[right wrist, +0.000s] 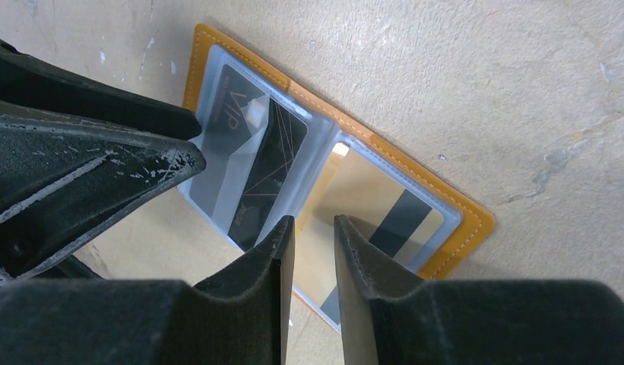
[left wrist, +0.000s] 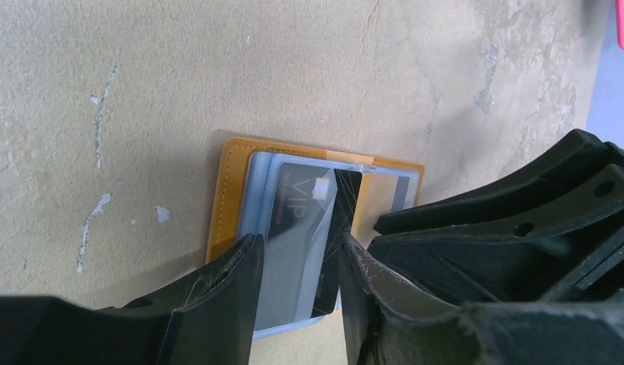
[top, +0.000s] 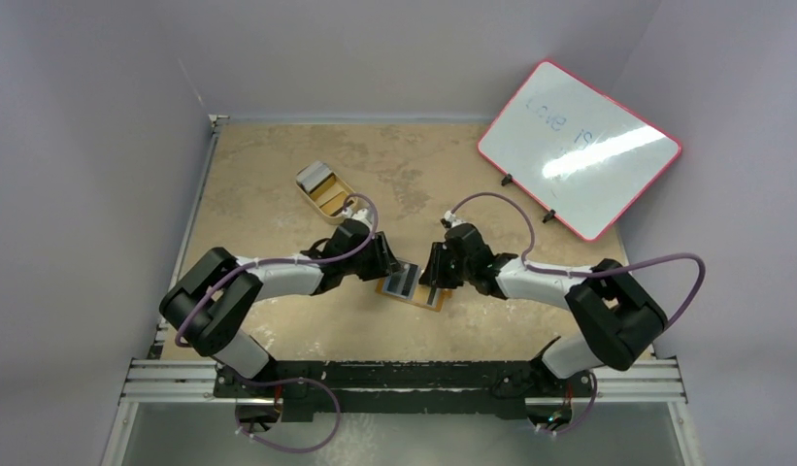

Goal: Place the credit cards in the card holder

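Note:
The tan card holder [top: 411, 299] lies open on the table between both arms. In its left clear pocket sits a dark card marked VIP [left wrist: 295, 199]. On its right side, under clear plastic, a beige panel with dark stripes [right wrist: 362, 190] shows. My left gripper hovers over the left pocket, part open, with the card visible between its fingers and nothing held. Over the right half, my right gripper is also part open and empty. Whether any fingertip touches the plastic, I cannot tell.
A tan box [top: 326, 191] with a grey item at one end stands behind my left arm. At the back right leans a whiteboard [top: 579, 146] with a red edge. The table's back middle is clear.

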